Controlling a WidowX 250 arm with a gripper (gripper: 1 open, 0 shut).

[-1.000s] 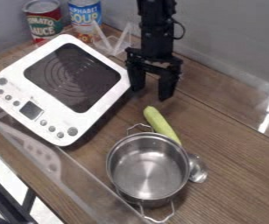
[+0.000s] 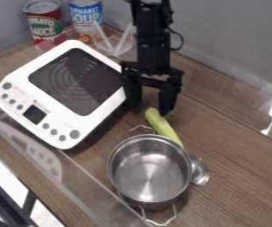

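My black gripper is low over the wooden counter at the back, just right of the white induction cooker, its fingers apart, with nothing visible between them. A pale green-yellow elongated vegetable lies on the counter in front of the gripper. A steel pot with wire handles stands in the foreground, beside a metal ladle or spoon.
A tomato sauce can and an alphabet soup can stand at the back left against the grey wall. The counter's right side is clear. A clear edge runs along the front left.
The gripper has shifted slightly over the last second, dipping lower toward the vegetable and the counter. The white induction cooker has shifted slightly to the right; the other objects look unmoved.
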